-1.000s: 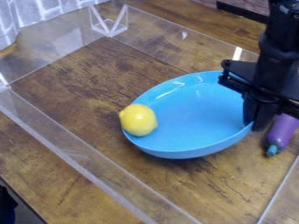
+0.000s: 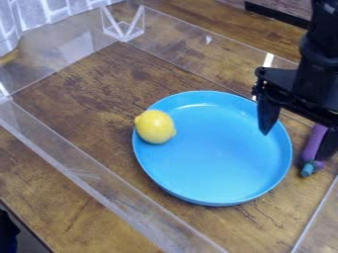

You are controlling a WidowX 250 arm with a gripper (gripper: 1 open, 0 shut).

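A round blue plate (image 2: pixel 211 158) lies on the wooden board, with a yellow lemon-like ball (image 2: pixel 154 126) resting on its left side. The black gripper (image 2: pixel 271 114) is at the plate's right rim, its near finger over the rim; it is open, with nothing visible held. A purple object with a teal tip (image 2: pixel 314 148) lies right of the plate, partly hidden by the gripper.
Clear plastic walls (image 2: pixel 53 148) run round the wooden surface (image 2: pixel 79 89). The left part of the board is bare.
The plate looks flatter than it did a second ago. The gripper has moved slightly right and let go of the rim.
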